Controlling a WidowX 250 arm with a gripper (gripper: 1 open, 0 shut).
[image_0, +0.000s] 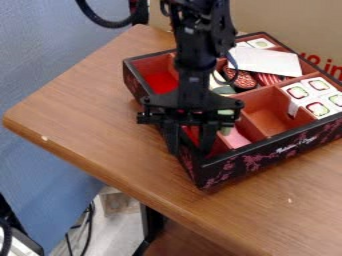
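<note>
My black gripper reaches down into the near-left part of a black box with floral print and red compartments. Its fingers are mostly dark against the box, so whether it holds anything cannot be made out. A pink item lies in the compartment beside it. Square pieces with red-and-green patterns fill the right compartment, and a white card lies over the back compartments.
The box stands on a wooden table, with free surface to the left and front. A cardboard panel is behind it. The table edge and cables are at lower left.
</note>
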